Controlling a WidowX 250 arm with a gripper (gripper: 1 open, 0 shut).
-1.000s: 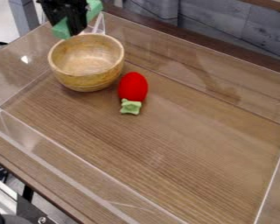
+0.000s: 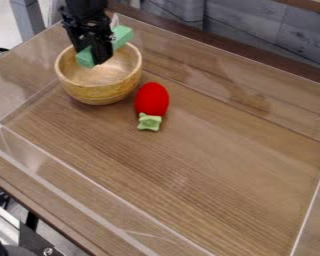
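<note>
Over the wooden bowl (image 2: 103,85) at the upper left, my dark gripper (image 2: 92,45) is shut on a green object (image 2: 89,55), which hangs down into the bowl's back part. Just right of the bowl lies a red object (image 2: 152,98) with a small pale-green piece (image 2: 149,122) at its lower end.
The wooden table (image 2: 203,180) is clear across the front and right. A dark area lies beyond its back edge at top right and past its left edge at bottom left.
My gripper has come down and toward the viewer with the green object, from behind the bowl into its back part.
</note>
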